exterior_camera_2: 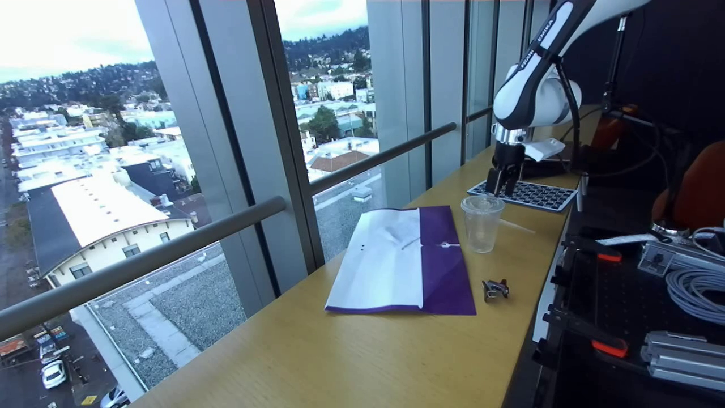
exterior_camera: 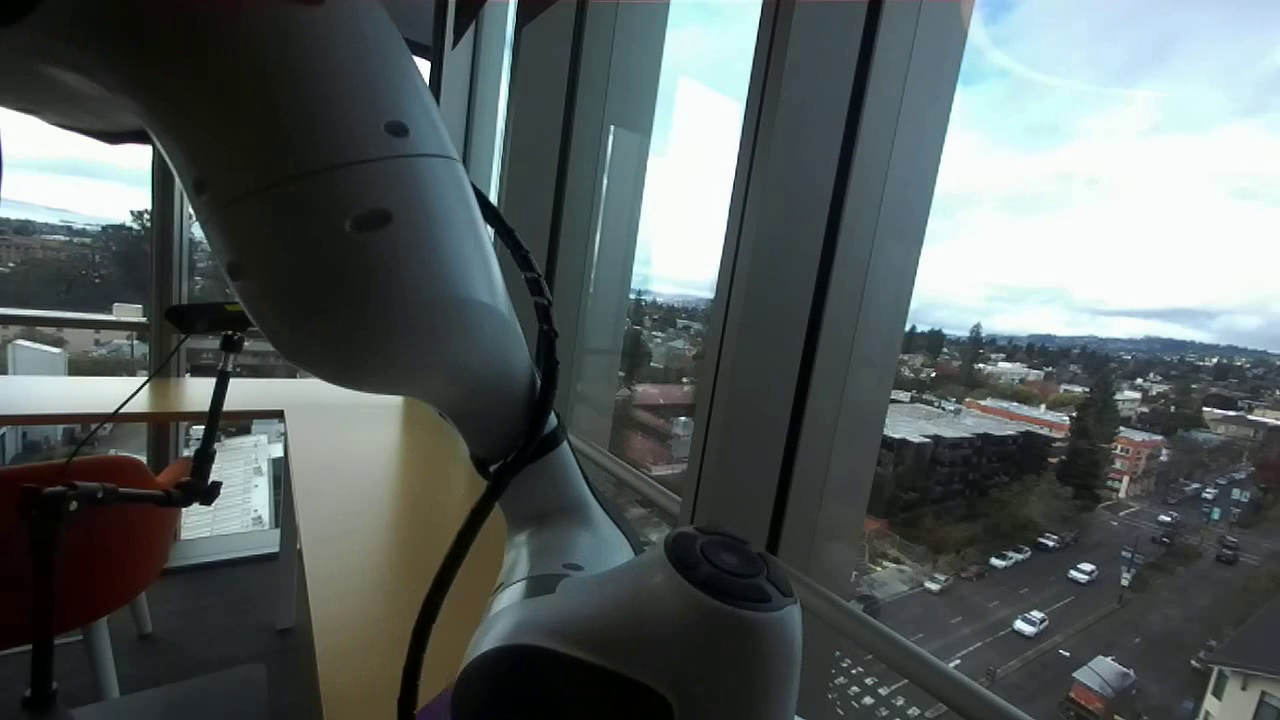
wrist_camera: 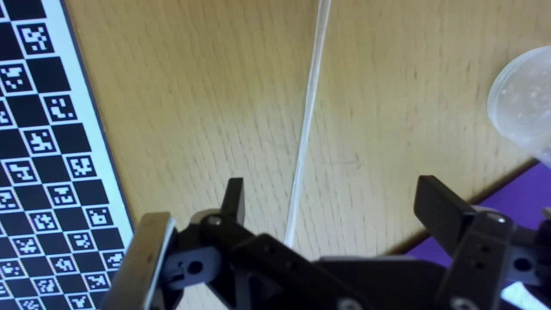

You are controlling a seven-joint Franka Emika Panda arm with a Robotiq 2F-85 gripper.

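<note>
With its fingers wide apart and nothing held, my gripper points down over the wooden table. A thin, clear straw-like strip (wrist_camera: 307,121) lies on the wood, its near end seen between the fingers. In the second exterior view the gripper (exterior_camera_2: 501,182) is low beside the black-and-white marker board (exterior_camera_2: 533,195), close behind a clear plastic cup (exterior_camera_2: 481,224). The cup (wrist_camera: 527,98) is partly cut off at the right of the wrist view. In the first exterior view the arm's own body fills the middle, and the gripper is out of sight.
A purple folder (exterior_camera_2: 448,272) with white paper (exterior_camera_2: 380,262) lies open to the left of the cup. A small metal clip-like object (exterior_camera_2: 495,289) rests near the table's right edge. A window rail (exterior_camera_2: 380,160) runs along the left; the table's near end is bare.
</note>
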